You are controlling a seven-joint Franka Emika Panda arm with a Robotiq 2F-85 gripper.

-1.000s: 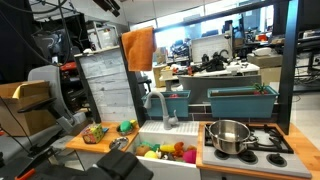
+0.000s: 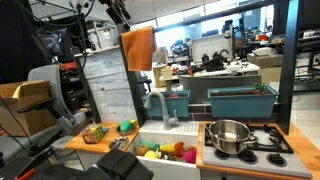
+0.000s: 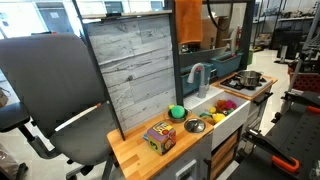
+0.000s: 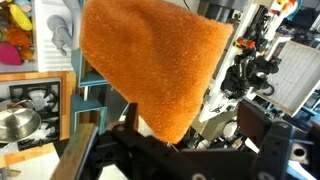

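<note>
An orange cloth (image 2: 139, 48) hangs from the overhead rail (image 2: 190, 19) at the upper left of exterior view 1. In exterior view 2 the same cloth (image 3: 188, 22) shows at the top edge. My gripper (image 2: 123, 17) is up by the cloth's upper left side, open. In the wrist view the cloth (image 4: 155, 55) fills the middle, beyond the open gripper. Whether a finger touches the cloth, I cannot tell.
Below are a sink with colourful toy food (image 2: 168, 152), a faucet (image 2: 160, 105) and a steel pot (image 2: 230, 136) on the stove. A patterned box (image 3: 160, 137) sits on the wooden counter. Open air surrounds the hanging cloth's lower end.
Over the last second my gripper has come slightly down and to the right, nearer the cloth's top. The cloth looks about the same.
</note>
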